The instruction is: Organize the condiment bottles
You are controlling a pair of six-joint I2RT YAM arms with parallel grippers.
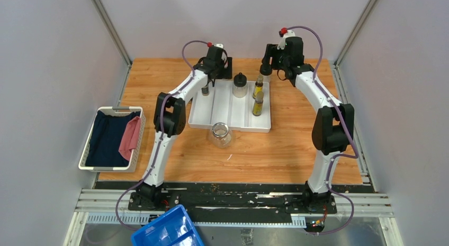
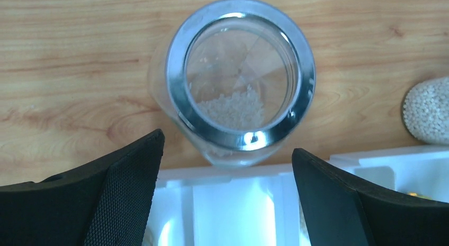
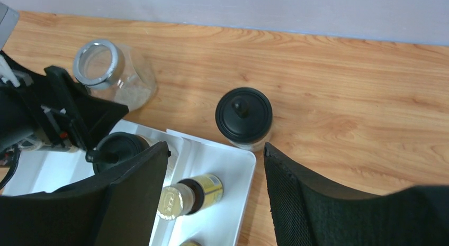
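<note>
A white divided tray (image 1: 222, 106) holds a black-lidded jar (image 1: 240, 86), two yellow-labelled bottles (image 1: 258, 104) and a small bottle (image 1: 205, 90). My open left gripper is above the tray's back edge, beside a steel-rimmed glass jar (image 2: 241, 140) holding white granules; nothing is between its fingers. Behind the tray's right part stands another black-lidded jar (image 3: 242, 114). My right gripper stands open over the tray's back right corner, its fingers apart with nothing held between them, the jar just beyond their tips.
Another steel-rimmed glass jar (image 1: 220, 135) stands at the tray's front edge. A basket with cloths (image 1: 106, 140) is at the left, a blue bin (image 1: 161, 230) below the table's front. The table's front and right have free wood.
</note>
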